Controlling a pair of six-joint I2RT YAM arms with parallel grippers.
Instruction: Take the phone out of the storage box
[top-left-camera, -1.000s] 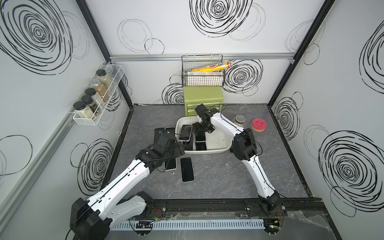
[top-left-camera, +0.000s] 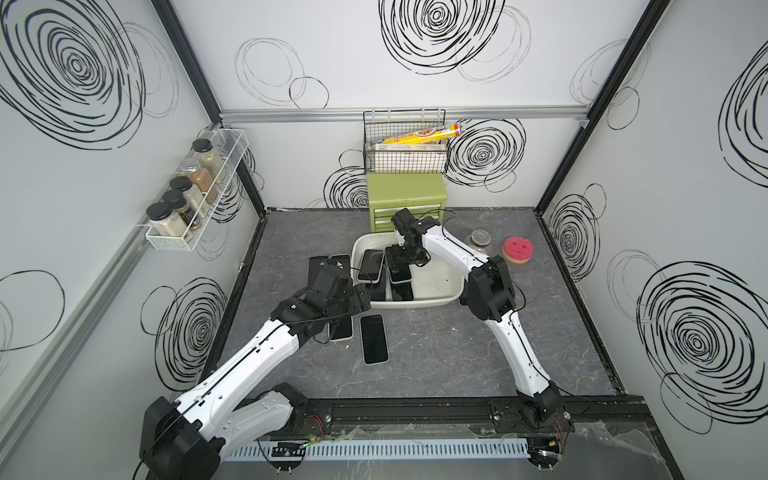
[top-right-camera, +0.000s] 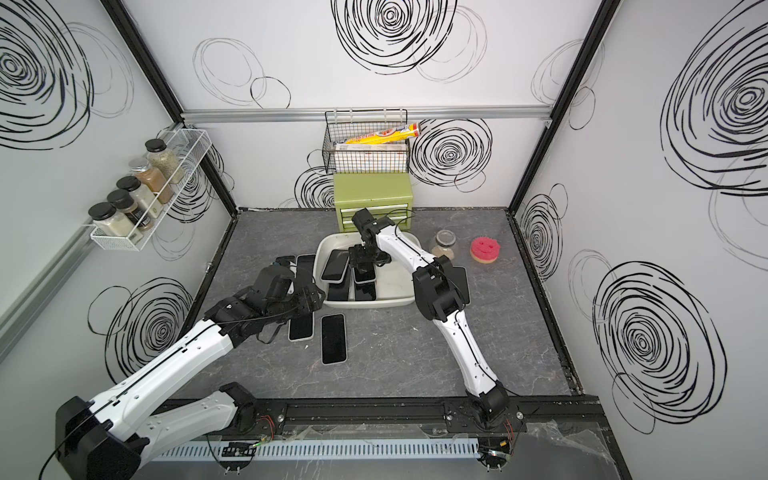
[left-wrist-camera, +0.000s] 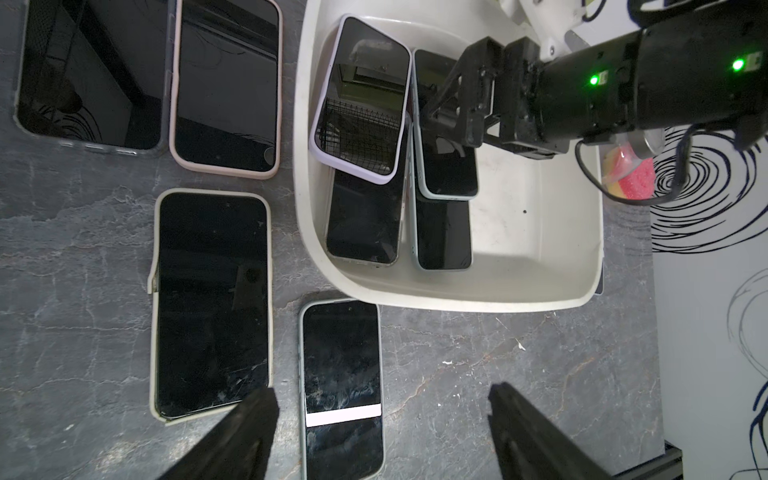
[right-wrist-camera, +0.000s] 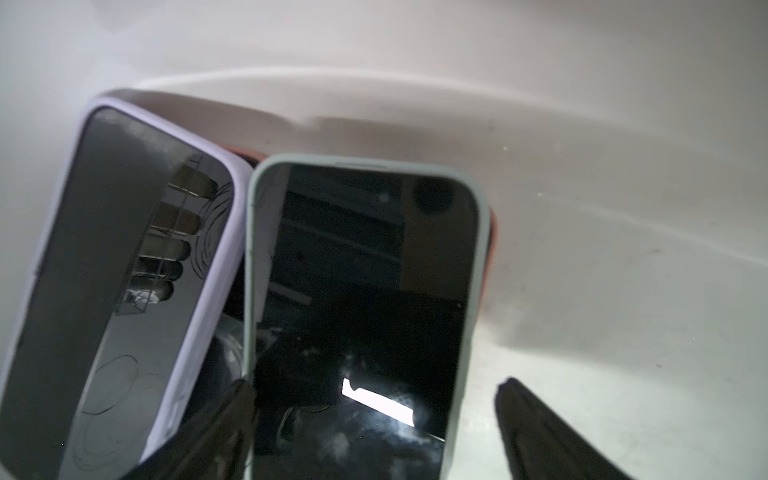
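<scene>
A cream storage box holds several stacked phones, among them a lavender-cased phone and a pale blue-cased phone lying beside it. My right gripper is low in the box over the pale blue phone, fingers apart on either side of its long edges; contact is unclear. My left gripper hangs outside the box, over the phones on the table at the left front, its fingers open with nothing held.
More phones lie left and in front of the box. A green drawer unit stands behind it, a jar and pink sponge to the right. The front right table is mostly clear.
My right arm has shifted very slightly over the box. Otherwise nothing visible has changed.
</scene>
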